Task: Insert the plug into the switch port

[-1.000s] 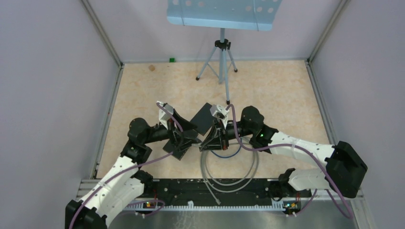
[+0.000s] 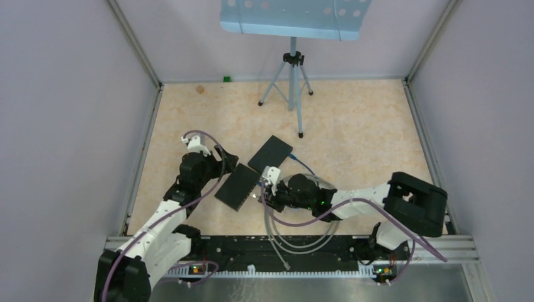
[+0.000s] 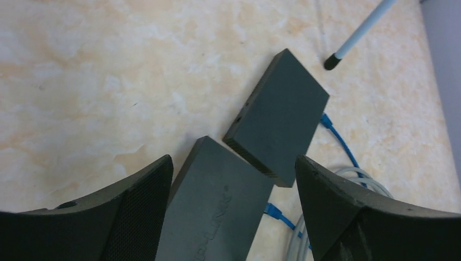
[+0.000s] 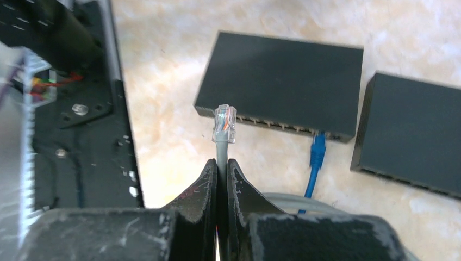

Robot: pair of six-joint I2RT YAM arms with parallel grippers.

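A clear plug (image 4: pixel 224 124) on a grey cable points up out of my right gripper, which is shut on the cable (image 4: pixel 222 185) just behind it. In the right wrist view the plug appears in front of the near edge of a black switch (image 4: pixel 282 79), whose row of ports (image 4: pixel 272 125) faces it; their distance apart is hard to judge. One blue plug (image 4: pixel 318 147) sits in the port at the row's right end. My left gripper is part open with nothing between its fingers, above and left of the switch (image 2: pixel 237 188) in the top view.
A second black box (image 2: pixel 271 153) lies beside the switch, a blue cable (image 2: pixel 303 165) at its edge. Loops of grey cable (image 2: pixel 302 250) lie near the front edge. A tripod stand (image 2: pixel 293 82) rises at the back.
My left gripper has drawn back left, away from the right gripper, uncovering the switch. The right arm has shifted left and down, its gripper now lower beside the switch, still on the cable.
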